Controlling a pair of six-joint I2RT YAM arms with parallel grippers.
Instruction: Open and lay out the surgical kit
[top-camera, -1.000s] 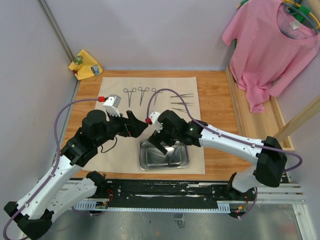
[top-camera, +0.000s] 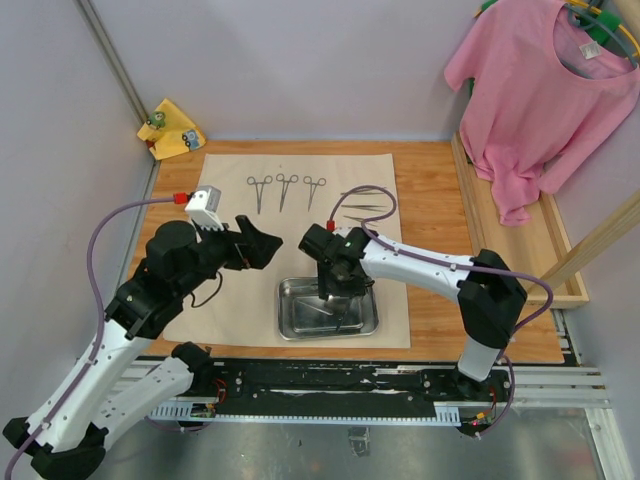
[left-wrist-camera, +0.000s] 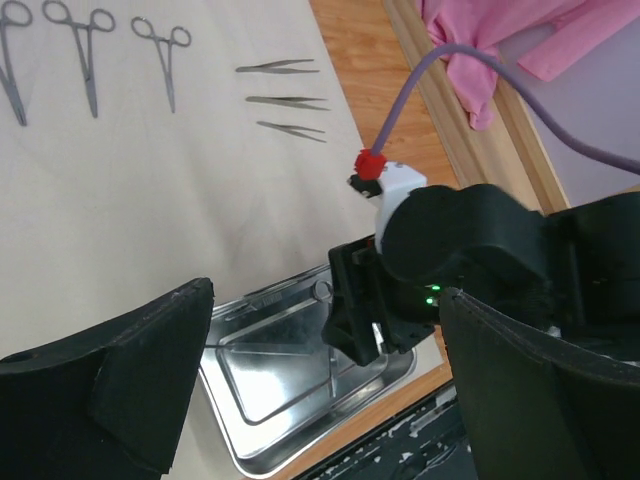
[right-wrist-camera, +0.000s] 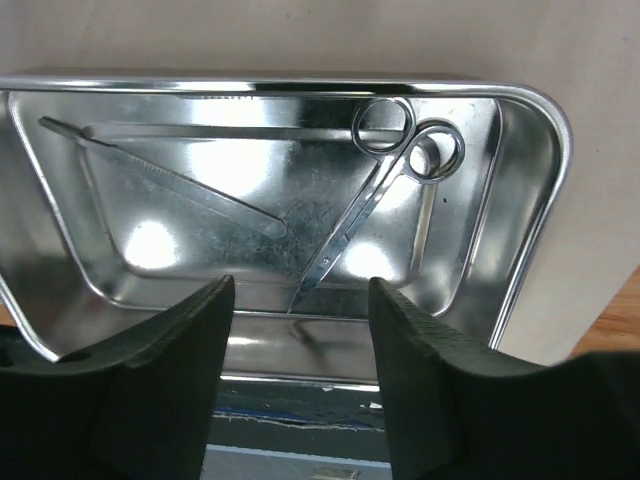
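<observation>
A steel tray (top-camera: 300, 330) lies on a paper sheet (top-camera: 215, 315). In the right wrist view it holds scissors (right-wrist-camera: 348, 225) and a straight slim instrument (right-wrist-camera: 180, 185). My right gripper is over the tray, fingers apart, nothing visible between them. My left gripper stands open above the sheet, left of the tray. Three ring-handled instruments (top-camera: 283, 190) and three tweezers (left-wrist-camera: 283, 100) lie in rows toward the back of the sheet.
A pink shirt (top-camera: 530, 90) hangs over a wooden frame (top-camera: 470, 200) at right. A yellow cloth (top-camera: 170, 130) sits at back left. The sheet's left part is clear.
My right gripper has swung round and moved rightward over the tray, turning more upright. My left gripper has moved slightly left.
</observation>
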